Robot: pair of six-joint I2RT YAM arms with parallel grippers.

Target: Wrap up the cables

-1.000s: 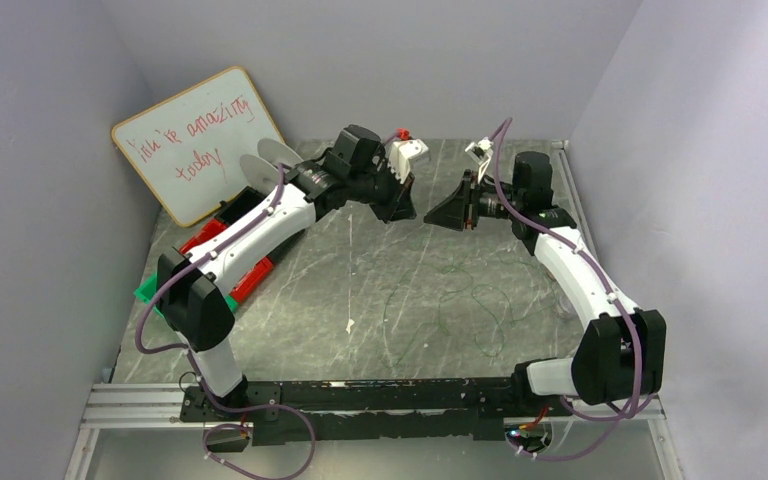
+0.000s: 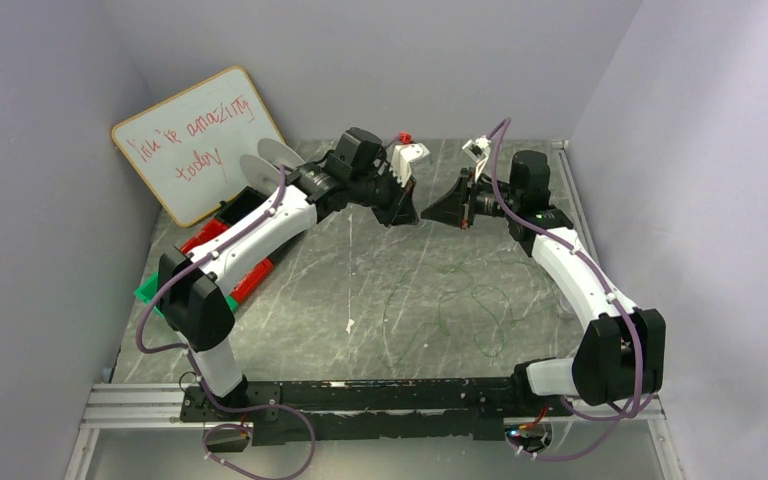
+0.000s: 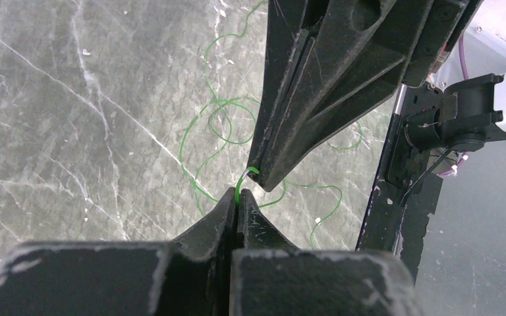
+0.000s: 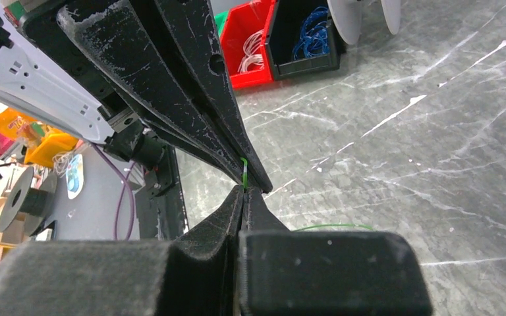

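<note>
My two grippers face each other above the middle of the table, left gripper and right gripper, tips almost meeting. A thin green cable rises between the left fingers, which are shut on it, and bends over to the tip of the right gripper. The right wrist view shows the green strand at the shut right fingertips; whether they grip it is hard to tell. The rest of the green cable lies in loose loops on the grey table, below the grippers.
Red, black and green bins stand at the left, a red one with white cable, a black one with blue cable. A whiteboard leans behind them, beside white discs. Bare table lies between bins and loops.
The right gripper has edged slightly leftward, toward the left gripper. The left gripper has shifted very little.
</note>
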